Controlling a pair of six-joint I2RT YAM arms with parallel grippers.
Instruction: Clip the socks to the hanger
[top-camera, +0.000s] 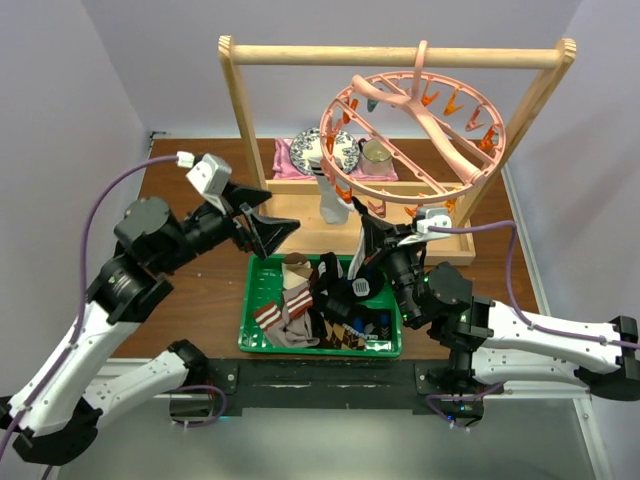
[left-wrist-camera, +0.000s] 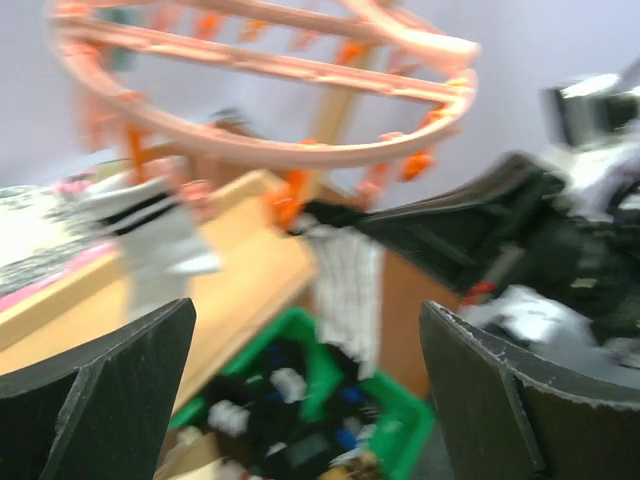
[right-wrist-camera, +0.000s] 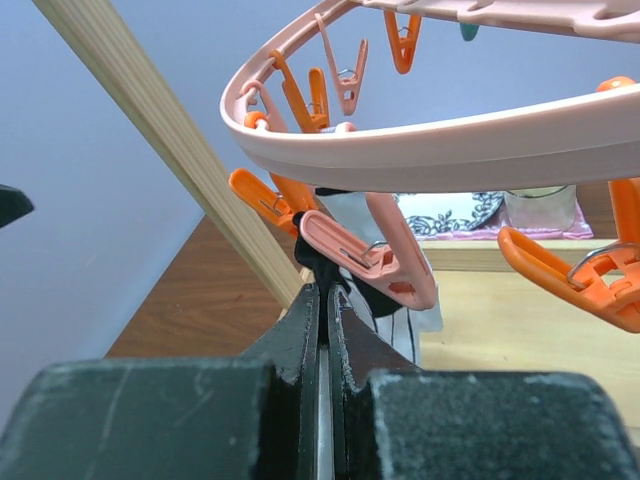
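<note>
The pink ring hanger (top-camera: 452, 186) hangs from the wooden bar, with orange and pink clips. A white sock with dark stripes (left-wrist-camera: 152, 236) hangs from its left front part. My left gripper (top-camera: 255, 225) is open and empty, left of the hanger. My right gripper is shut at the front rim; a dark-topped striped sock (right-wrist-camera: 375, 310) is at its fingertips by a pink clip, whether gripped or only behind them is hard to tell. More socks, dark, grey and red-striped, lie in the green tray (top-camera: 245, 325) below.
The wooden rack (top-camera: 300, 53) spans the back, over a wooden base with a patterned plate (top-camera: 316, 148), pink cloth and cup behind it. The brown table (top-camera: 190, 300) is clear left of the tray.
</note>
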